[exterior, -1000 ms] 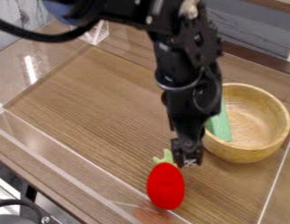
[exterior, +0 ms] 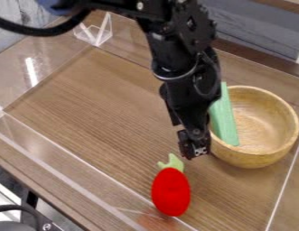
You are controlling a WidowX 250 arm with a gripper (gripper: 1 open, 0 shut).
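A red object with a pale green top (exterior: 171, 191), like a toy vegetable, lies on the wooden table near the front. A tan bowl (exterior: 270, 126) stands at the right with a green object (exterior: 227, 126) in it. The black gripper (exterior: 192, 135) hangs open at the bowl's left edge, above and behind the red object, with nothing visible between its fingers.
The left and middle of the wooden table (exterior: 85, 113) are clear. A wall or ledge runs along the back right. Cables and dark hardware lie beyond the table's near left edge.
The gripper has moved up and back, away from the red object, which lies where it was.
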